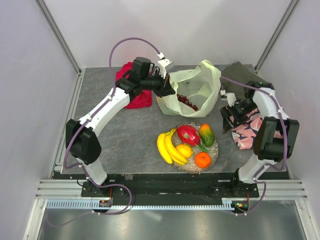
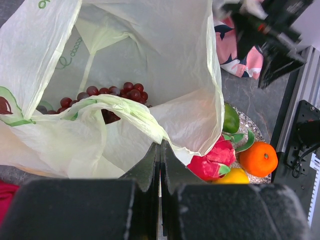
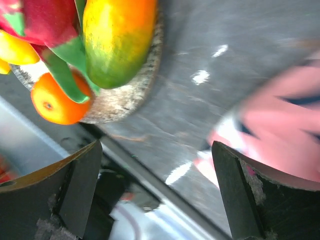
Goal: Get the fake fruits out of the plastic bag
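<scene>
The pale plastic bag [image 1: 200, 87] lies with its mouth held wide. My left gripper is shut on the bag's rim, a thin fold of plastic at its fingertips. Inside the bag sit dark red grapes [image 2: 131, 92]. On a round plate [image 1: 190, 169] in front of the bag rest bananas [image 1: 170, 148], a red dragon fruit [image 1: 187, 134], a mango [image 1: 206, 135], a lemon [image 1: 184, 150] and an orange [image 1: 202, 160]. My right gripper stands open and empty to the right of the plate, over the patterned cloth's edge.
A pink patterned cloth [image 1: 245, 136] and a dark olive cloth [image 1: 239, 73] lie at right, partly under the right arm. Behind the left arm is a red cloth [image 1: 142, 100]. Bare table stretches left of the plate.
</scene>
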